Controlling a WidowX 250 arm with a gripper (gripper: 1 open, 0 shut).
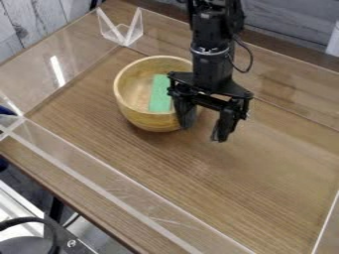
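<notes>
My black gripper (pixel 207 121) hangs over the wooden table at the right rim of a tan bowl (pixel 139 79), its fingers spread open with nothing visible between them. Inside the bowl lies a green object (pixel 161 93), partly beside the arm.
A clear, angular plastic piece (pixel 121 27) sits at the back left. Black cables and a dark part (pixel 27 243) are at the bottom left corner. The front and right of the wooden table (pixel 225 198) are bare.
</notes>
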